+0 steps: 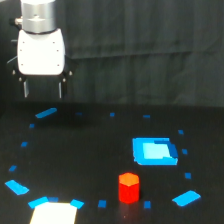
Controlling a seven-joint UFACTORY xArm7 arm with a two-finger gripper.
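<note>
My gripper (43,92) hangs at the upper left, pointing down from its white body. Its two thin dark fingers stand well apart and nothing shows between them. A red hexagonal block (129,188) sits upright on the dark table at the lower middle. Behind it and to the right lies a square blue container (169,148) with a white inside, where no object shows. The gripper is high and far to the left of both, touching neither.
Blue strips (186,198) and small blue squares (102,204) dot the black table. A whitish flat piece (55,214) reaches in from the front left edge. A dark curtain (140,55) hangs behind. The table's middle left is largely bare.
</note>
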